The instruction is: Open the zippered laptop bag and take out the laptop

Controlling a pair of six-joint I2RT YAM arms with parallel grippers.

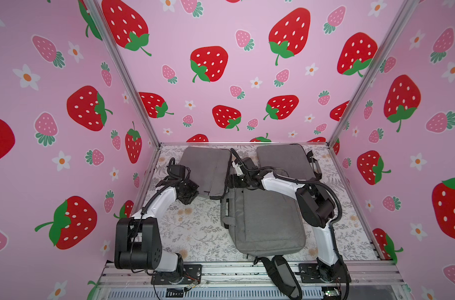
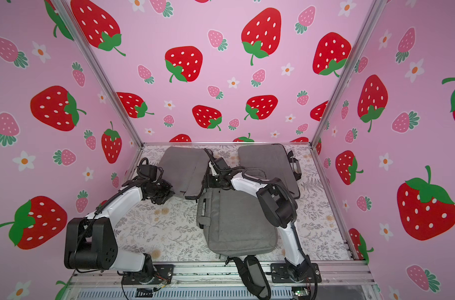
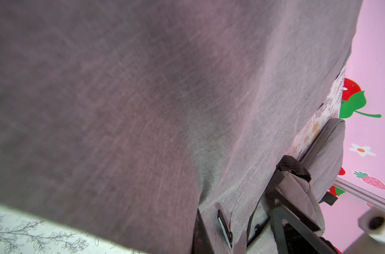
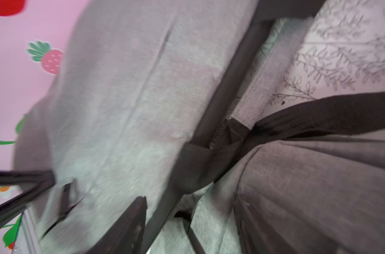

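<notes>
At the back left lies a grey laptop bag with a dark zipper edge along its right side. A thin zipper pull shows near its corner in the left wrist view. My left gripper is shut on the bag's near-left corner; its fingers are hidden in the left wrist view. My right gripper stands open at the bag's right edge, its fingers spread either side of a dark strap and the seam. No laptop shows in any view.
A second grey bag lies front centre, under the right arm, its strap hanging over the front edge. A third grey bag lies at the back right. Floral table is bare at the front left.
</notes>
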